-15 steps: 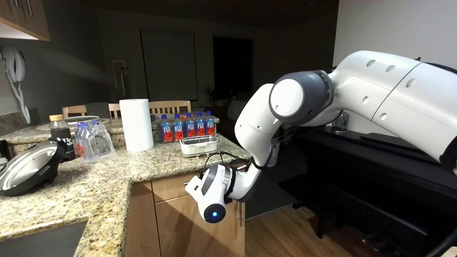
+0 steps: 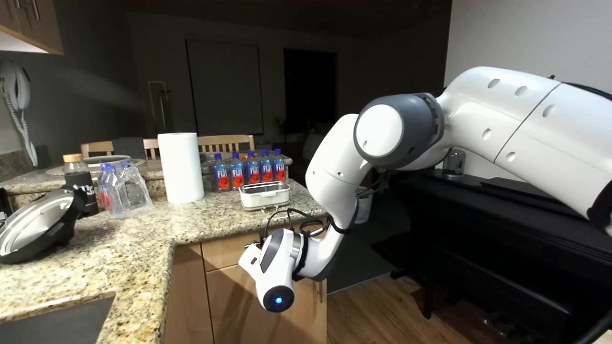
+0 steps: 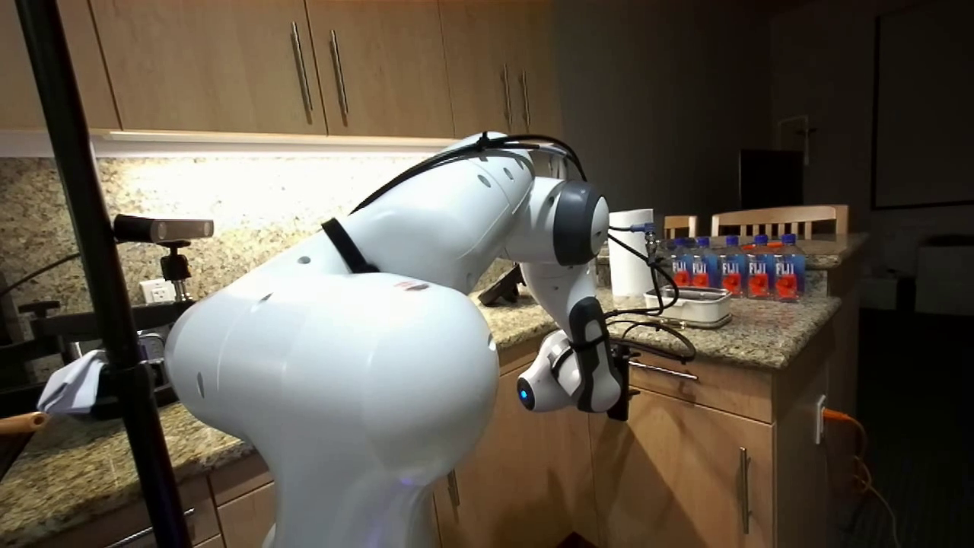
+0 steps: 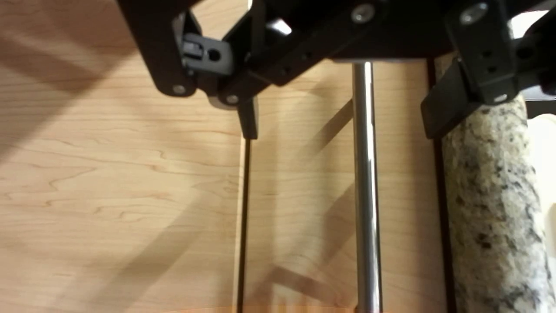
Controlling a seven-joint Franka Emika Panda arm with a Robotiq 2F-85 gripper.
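Note:
In the wrist view my gripper is open, its dark fingers (image 4: 249,119) spread wide with nothing gripped. A metal bar handle (image 4: 367,193) of the drawer runs lengthwise through the picture, and in the image it falls between the two fingertips. Contact with it does not show. The wooden drawer front (image 4: 307,208) behind the bar is closed, just under the counter. From exterior view 2, the handle (image 3: 664,370) appears right beside the dark gripper (image 3: 628,394). In exterior view 1 the hand hides the fingers and most of the handle.
The granite counter edge (image 4: 487,208) lies close to one finger. Above the drawer stand a white container (image 2: 265,197), several water bottles (image 2: 252,172) and a paper towel roll (image 2: 181,168). A lower cabinet door (image 3: 680,457) is closed. Open floor (image 2: 367,309) lies right of the cabinets.
My hand has moved slightly left and down in exterior view 1, and my arm's lit end has dropped. The drawer, container and bottles look unchanged.

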